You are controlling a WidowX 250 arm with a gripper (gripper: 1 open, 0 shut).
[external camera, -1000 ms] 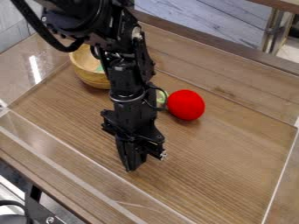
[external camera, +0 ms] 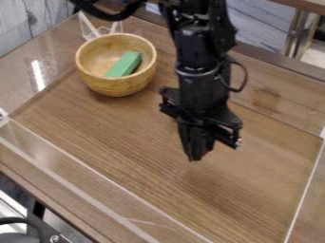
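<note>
My black arm hangs over the middle of the wooden table, with the gripper pointing down at bare wood right of centre. Whether its fingers are open or shut is unclear at this size. A yellow bowl at the upper left holds a green block.
A clear plastic stand stands behind the bowl at the table's back left. The front and left of the table are clear, and table edges show at right and lower left.
The gripper has moved right and up in the view, from lower centre. The red ball seen a second ago right of the arm is now out of sight, where the arm is.
</note>
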